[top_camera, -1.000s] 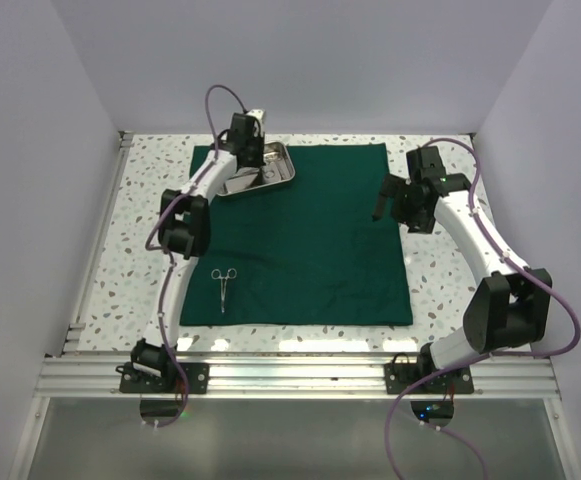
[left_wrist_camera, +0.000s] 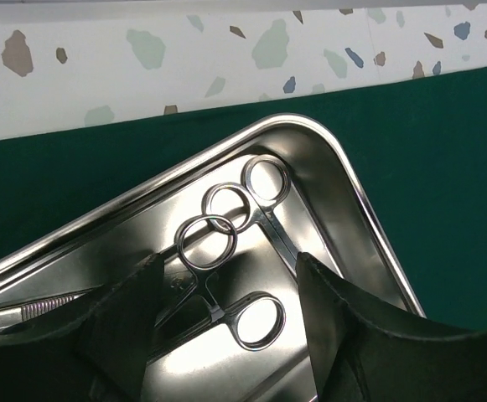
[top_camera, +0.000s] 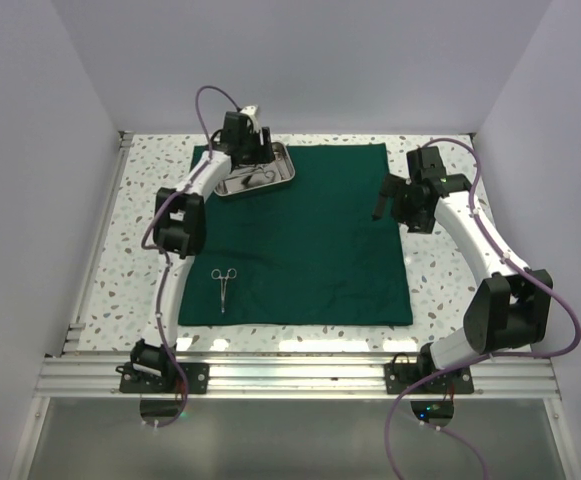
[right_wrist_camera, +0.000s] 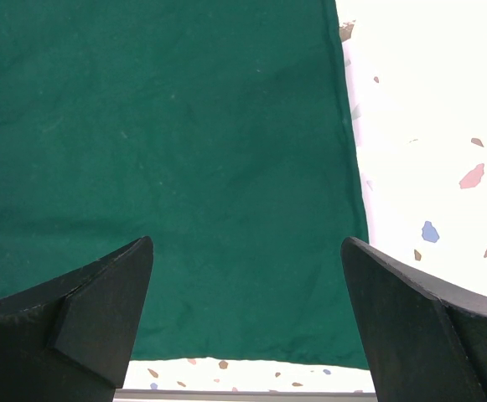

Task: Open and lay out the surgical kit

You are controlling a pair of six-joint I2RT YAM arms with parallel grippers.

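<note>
The steel tray (top_camera: pixel 283 181) lies on the green cloth at the back left. Over it hangs my left gripper, its fingers wide apart. In the left wrist view, ring handles of metal instruments (left_wrist_camera: pixel 260 322) show between and beyond the fingers, and a ridged handle (left_wrist_camera: pixel 50 306) lies further left; the fingers hide parts of them. Nothing appears gripped. One ring-handled clamp (top_camera: pixel 224 288) rests on the cloth at the front left, rings toward the back. Above the cloth's right edge, my right gripper stands open and empty.
The green cloth (top_camera: pixel 310 250) is bare through its middle and right side. Speckled tabletop (top_camera: pixel 435 300) borders it. The tray's raised rim (left_wrist_camera: pixel 377 226) stands close to my left fingers.
The right arm and the clamp on the cloth have stayed put.
</note>
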